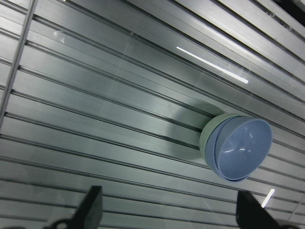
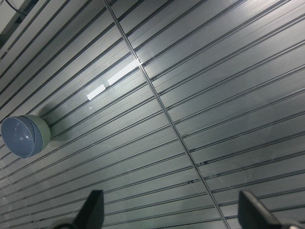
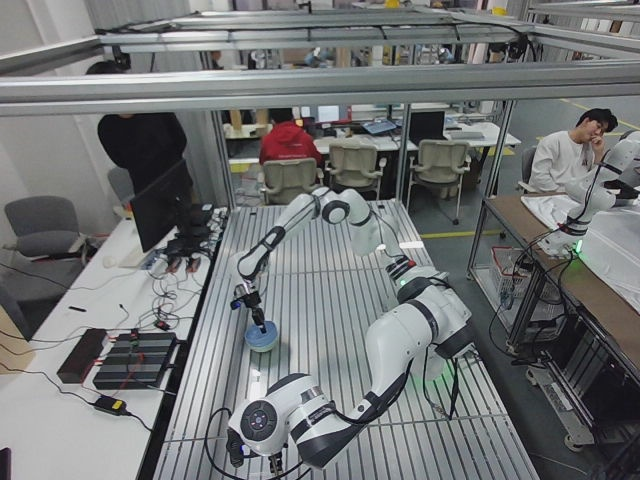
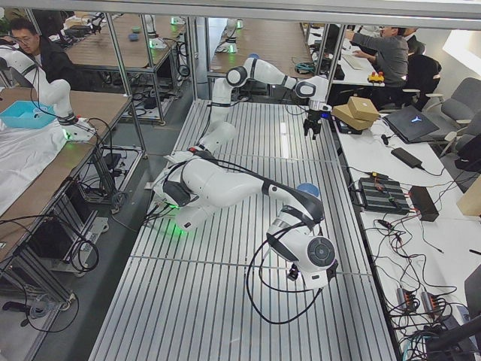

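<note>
Nested bowls, two blue ones [image 1: 240, 150] inside a pale green one [image 1: 207, 131], stand tilted-looking on the slatted metal table [image 1: 105, 157], right of centre in the left wrist view. In the right wrist view the blue bowls [image 2: 18, 136] and green bowl [image 2: 42, 129] are at the left. My left gripper is above the table with its fingers wide open and nothing between them. My right gripper also stands open over bare slats.
A side desk [image 3: 60, 440] with power units and cables [image 3: 135, 360] runs along one edge; metal frame posts surround the table. Most of the table surface is clear.
</note>
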